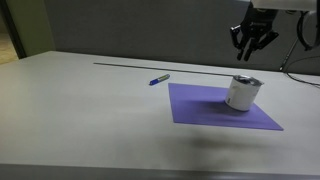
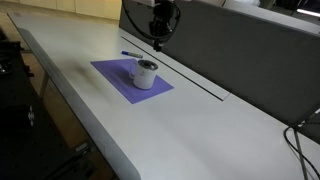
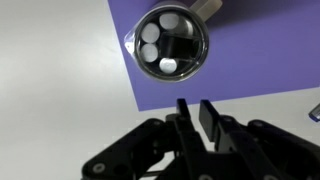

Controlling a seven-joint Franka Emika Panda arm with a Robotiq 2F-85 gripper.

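A white mug [image 1: 242,95] stands upright on a purple mat [image 1: 196,100]. In the wrist view, several pale round pieces and a dark one show inside the mug [image 3: 150,52], whose handle points to the top right. My gripper [image 1: 242,53] hangs above and behind the mug in exterior view 1, not touching it. Its fingertips [image 3: 183,106] stand a small gap apart in the wrist view, beyond the mat's edge, with nothing between them. The gripper is part open.
A blue-and-grey marker [image 1: 159,79] lies on the white table [image 1: 80,110], left of the mat. A thin dark strip [image 1: 150,68] runs along the back. Dark cables [image 2: 297,145] hang at the far right. Much of the table is clear.
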